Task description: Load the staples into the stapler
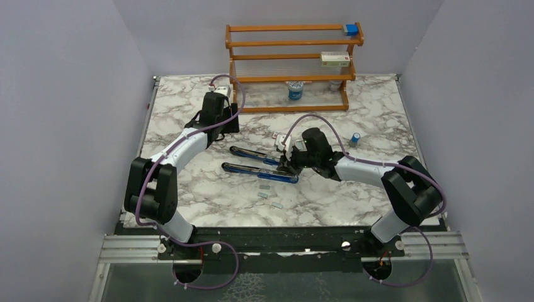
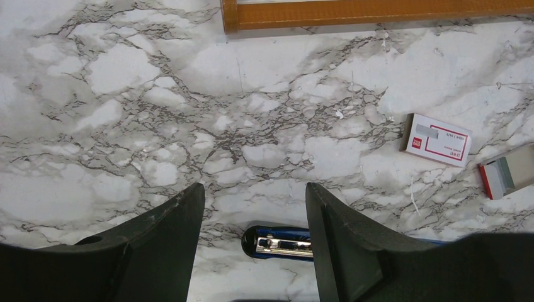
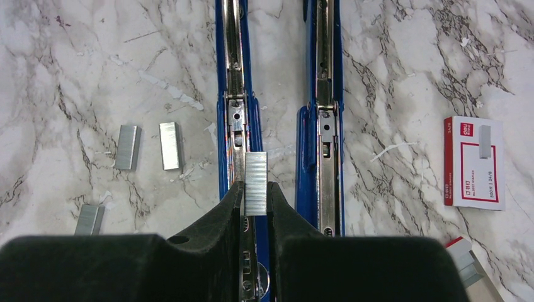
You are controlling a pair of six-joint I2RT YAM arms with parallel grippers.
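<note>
A silver strip of staples (image 3: 256,173) sits between the fingertips of my right gripper, which is shut on it. The strip is over the near opened blue stapler (image 3: 234,82); whether it touches the channel I cannot tell. Parallel to that stapler lies a second opened one (image 3: 326,126). Both staplers stretch leftward in the top view, the near one (image 1: 242,168) reaching under the right gripper. My left gripper stands open with nothing between its fingers, above the table's back left, with a stapler end (image 2: 283,243) showing beyond them.
Loose staple strips lie beside the near stapler, among them one (image 3: 170,146) close to it. A white and red staple box (image 3: 475,163) and an open box (image 3: 472,267) lie on the other side. A wooden rack (image 1: 289,109) stands at the back.
</note>
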